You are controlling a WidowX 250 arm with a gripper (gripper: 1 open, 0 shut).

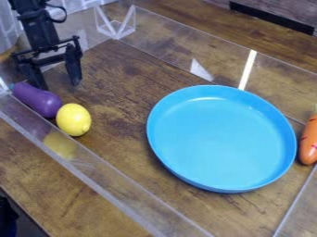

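My black gripper [50,67] hangs at the upper left, its fingers apart and pointing down, just above and behind a purple eggplant-like object [36,99]. Nothing shows between the fingers. A yellow lemon-like object [73,119] lies to the right of and in front of the purple one. A large blue plate [221,137] takes up the right half of the board.
An orange carrot-like object [310,141] lies at the far right edge, beside the plate. Clear plastic walls border the wooden surface [130,69]. Bare wood shows in the middle and at the back.
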